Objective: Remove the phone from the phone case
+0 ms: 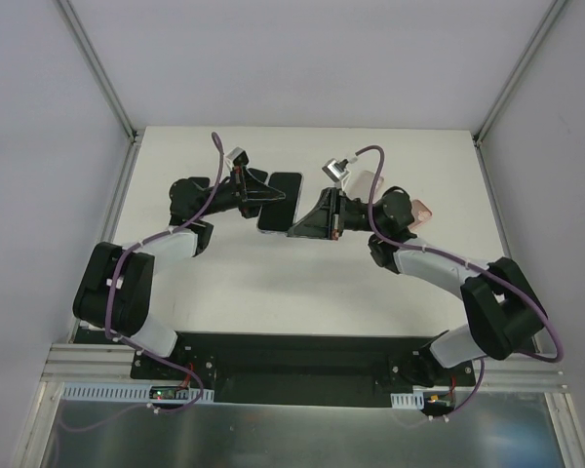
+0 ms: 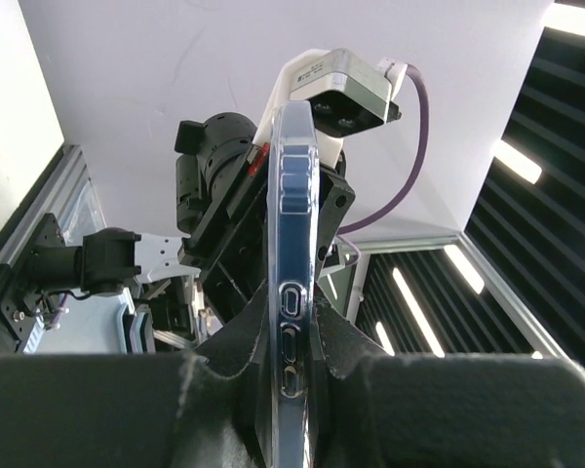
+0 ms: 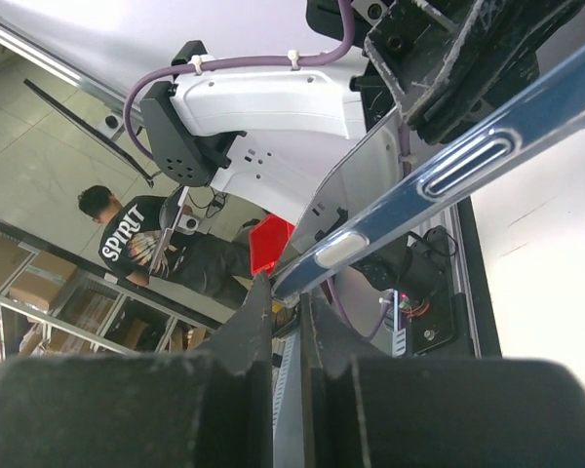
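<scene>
My left gripper (image 1: 263, 195) is shut on the phone (image 1: 284, 195), a dark slab held raised above the table. Its silvery-blue edge (image 2: 294, 244) stands upright between the fingers in the left wrist view; whether a case is on it is hard to tell. My right gripper (image 1: 297, 230) is at the phone's lower right corner. In the right wrist view the phone's metal edge (image 3: 468, 161) slants down to the right gripper's fingertips (image 3: 288, 302), which are close together; whether they grip the corner I cannot tell.
Pale pink flat items (image 1: 419, 213) lie at the table's right, behind the right arm. The front of the white table (image 1: 273, 292) is clear.
</scene>
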